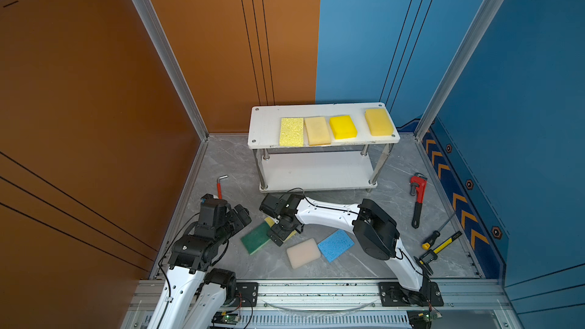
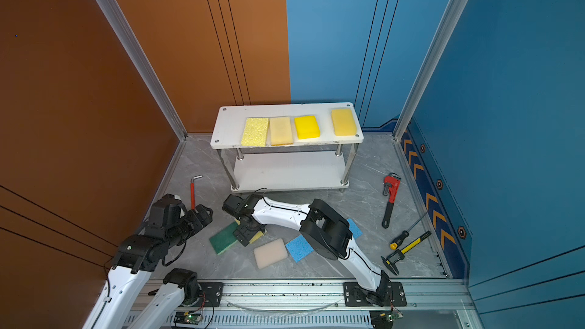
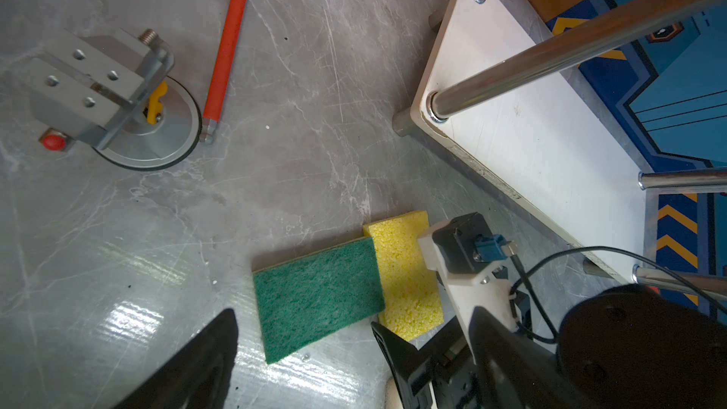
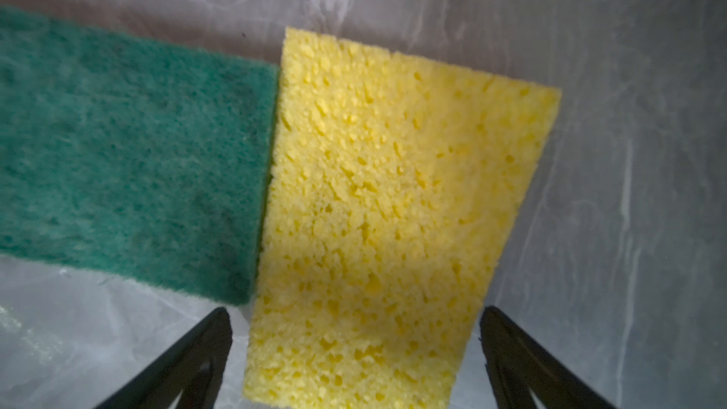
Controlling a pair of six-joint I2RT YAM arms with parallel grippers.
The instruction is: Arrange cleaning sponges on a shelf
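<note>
Four yellowish sponges line the shelf top, among them a speckled one (image 1: pixel 291 131), a cream one (image 1: pixel 317 129), a bright yellow one (image 1: pixel 343 126) and another yellowish one (image 1: pixel 378 122). The lower board (image 1: pixel 315 169) is bare. On the floor lie a green scouring sponge (image 3: pixel 318 295), a yellow sponge (image 4: pixel 386 227) touching it, a beige sponge (image 1: pixel 303 253) and a blue sponge (image 1: pixel 335 244). My open right gripper is low over the yellow sponge, its fingertips either side of the near end. My left gripper stands open over the floor at left, holding nothing.
A red wrench (image 1: pixel 418 195), a screwdriver (image 1: pixel 429 240) and a yellow-handled tool (image 1: pixel 448 242) lie at right. A red-handled tool (image 3: pixel 225 53) and a metal suction-base fixture (image 3: pixel 102 87) are at left. Bare floor separates them from the shelf.
</note>
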